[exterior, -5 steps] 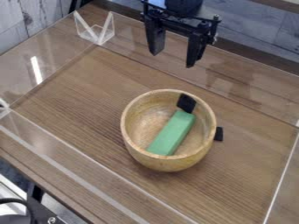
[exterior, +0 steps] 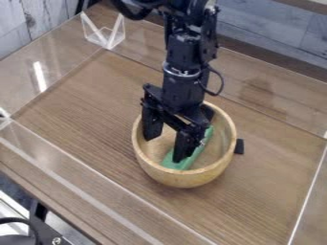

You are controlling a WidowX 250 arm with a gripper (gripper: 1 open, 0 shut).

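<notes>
A tan round bowl (exterior: 156, 164) sits on the wooden table, and a green oblong object (exterior: 179, 163) lies inside it, partly hidden by the black gripper (exterior: 174, 135). The gripper hangs down into the bowl with its fingers open, one toward the left side and one over the green object. Whether the fingertips touch the object cannot be told.
The wooden table (exterior: 71, 129) is mostly clear to the left and right. A small black piece (exterior: 239, 146) is at the bowl's right. A white wire or plastic piece (exterior: 105, 29) stands at the back left.
The arm has come down and forward from the back of the table, and the gripper is now inside the bowl over the green object.
</notes>
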